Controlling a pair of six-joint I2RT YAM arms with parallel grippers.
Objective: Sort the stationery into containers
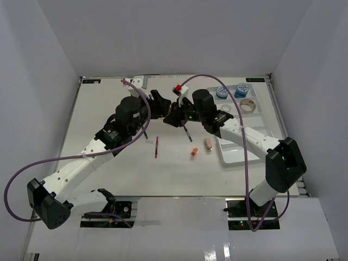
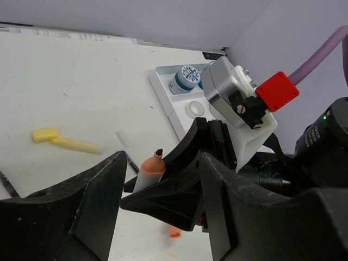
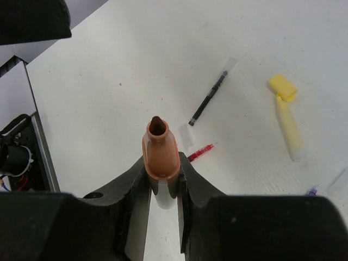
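An orange-tipped marker body stands upright in my right gripper, which is shut on it over the middle of the table. My left gripper is part open just to the left of it; in the left wrist view the marker shows behind the gap between its fingers. A yellow highlighter, a black pen, a red pen, an orange cap and a pink item lie on the table. The white sectioned container holds two blue-lidded jars and tape rolls.
The container occupies the table's right side. The left and front parts of the white table are mostly clear. Both arms reach over the middle, grippers close together, hiding part of the surface below.
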